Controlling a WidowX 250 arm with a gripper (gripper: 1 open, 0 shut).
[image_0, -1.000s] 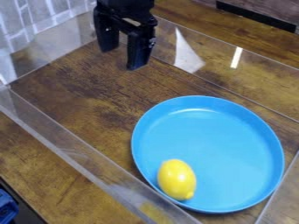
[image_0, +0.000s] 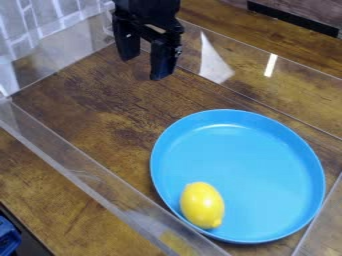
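The black robot gripper (image_0: 146, 55) hangs at the top centre, over the back of the wooden table. Its dark parts blend together, though the fingers look apart with no object visible between them. Toward the front right lies a light blue round plate (image_0: 254, 170), with a yellow oval object (image_0: 202, 204), like a lemon, resting on its lower left part.
Clear plastic walls (image_0: 80, 175) edge the work area. A white triangular reflection shows on the clear wall to the right of the gripper. The wooden middle and left of the table (image_0: 107, 115) are clear. Something blue (image_0: 8, 240) shows at the lower left corner, outside the wall.
The gripper has shifted and turned slightly at the top of the view. The plate and the yellow object have not moved.
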